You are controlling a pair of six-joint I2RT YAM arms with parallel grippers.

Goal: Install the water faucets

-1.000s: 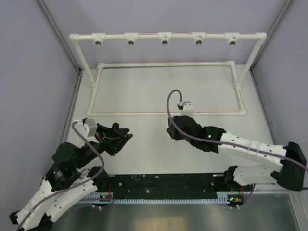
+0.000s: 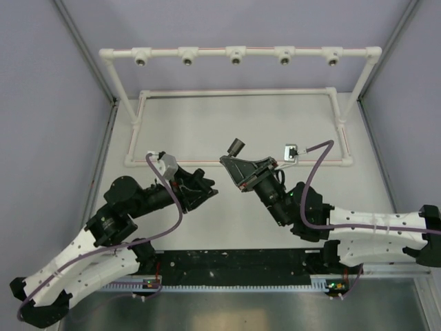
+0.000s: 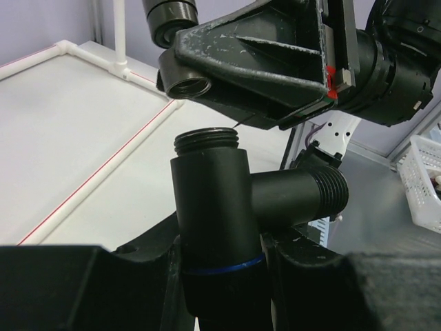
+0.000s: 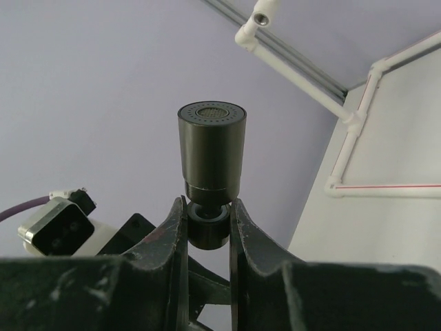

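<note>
In the left wrist view, a black T-shaped faucet body (image 3: pixel 212 207) stands upright with its threaded top bare. A blue ring circles it low down, and a threaded side branch (image 3: pixel 296 195) points right. My left gripper is shut on its lower part. The black nozzle (image 4: pixel 212 148), with its perforated face up, rises from a collar (image 4: pixel 209 227) clasped between the fingers of my right gripper. From the left wrist, the collar's open threaded end (image 3: pixel 186 84) shows above and slightly left of the body's top, clear of it.
A white pipe frame (image 2: pixel 213 52) with several threaded outlets runs across the back over a white board (image 2: pixel 234 127). At the right of the left wrist view is a white basket (image 3: pixel 422 183). The board's front part is clear.
My left gripper has moved right and slightly back with the faucet body. The right gripper has turned so the nozzle shows; the two grippers are now closer together.
</note>
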